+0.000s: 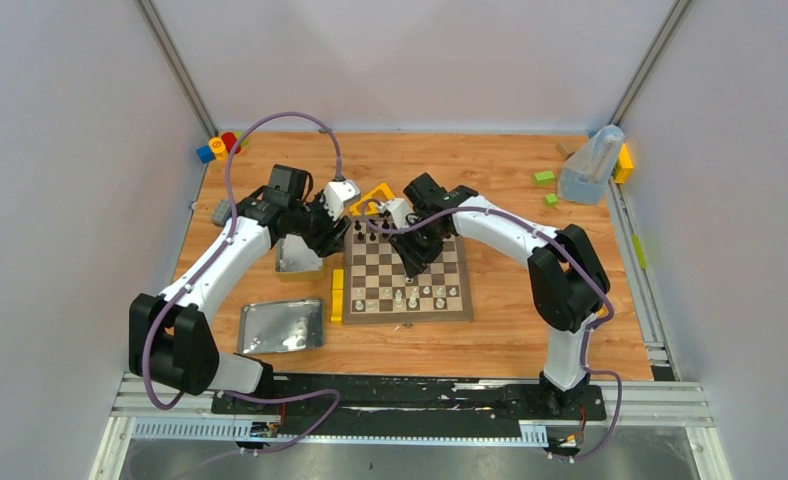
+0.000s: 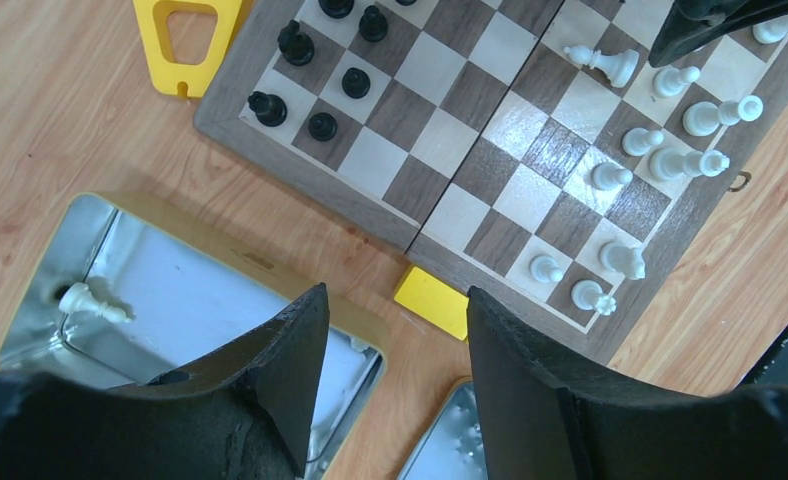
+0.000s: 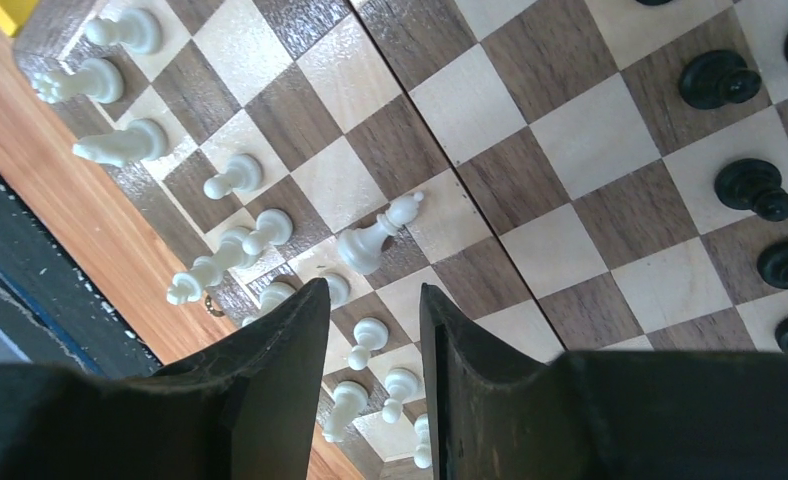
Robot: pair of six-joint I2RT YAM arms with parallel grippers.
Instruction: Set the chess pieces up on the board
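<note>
The chessboard (image 1: 370, 280) carries black pieces (image 2: 356, 82) along its far side and white pieces (image 2: 623, 258) along the near side. A white bishop (image 3: 368, 238) lies on its side on the board, below and ahead of my right gripper, which hovers over the board, part open and empty. My left gripper hangs over the left edge, between board and container, its fingers apart with nothing between them. A white piece (image 2: 98, 306) lies in the tin container (image 2: 185, 225).
A silver tray (image 1: 282, 325) sits at front left. Yellow blocks (image 2: 432, 300) border the board's left side, and a yellow triangle (image 2: 191, 75) lies behind it. A plastic bin (image 1: 588, 170) and green blocks (image 1: 544, 178) are at back right.
</note>
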